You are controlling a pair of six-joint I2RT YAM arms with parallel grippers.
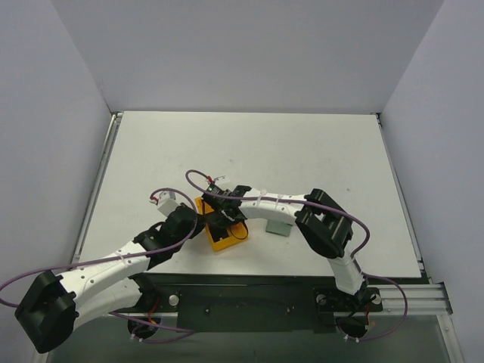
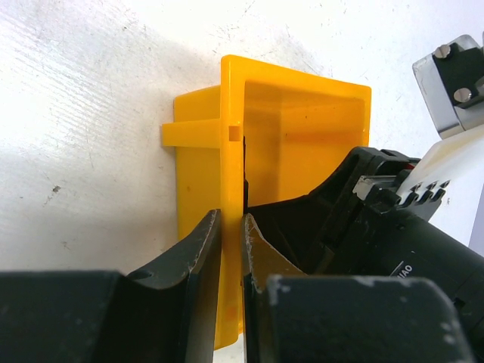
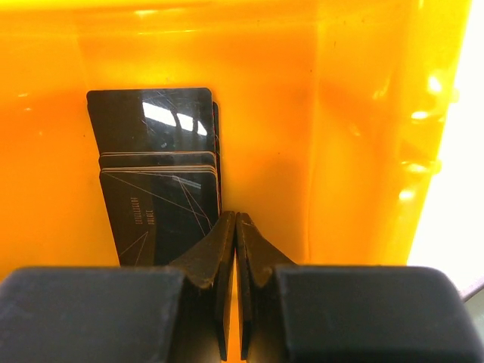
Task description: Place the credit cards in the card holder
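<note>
Black credit cards (image 3: 162, 200) lie in an overlapping stack on the floor of the yellow open box, seen from above in the right wrist view. My right gripper is inside the box, shut with nothing between its fingertips, which are right beside the stack's lower right edge. The lower end of the stack is hidden behind the fingers. My left gripper is shut on the box's left wall, one finger on each side of it. In the top view both grippers cover much of the box (image 1: 231, 243).
A grey-green flat object (image 1: 278, 228) lies on the white table (image 1: 302, 151) just right of the box, partly behind the right arm. The back and right of the table are clear. The box's walls stand close around my right gripper.
</note>
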